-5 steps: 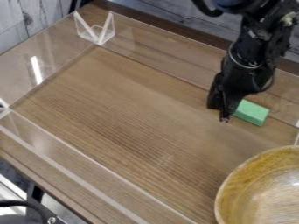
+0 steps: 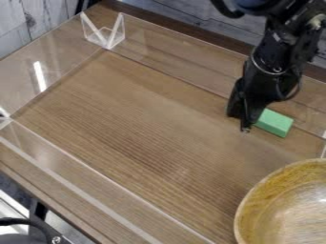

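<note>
My black gripper (image 2: 249,116) reaches down from the top right to low over the wooden table (image 2: 121,124), right beside a small green block (image 2: 273,122). The gripper's body covers the block's left part. The fingers look close together, with nothing visible between them; whether they touch the block I cannot tell.
A large tan bowl (image 2: 283,205) fills the lower right corner. A clear plastic V-shaped piece (image 2: 105,36) stands at the back left. The middle and left of the table are clear.
</note>
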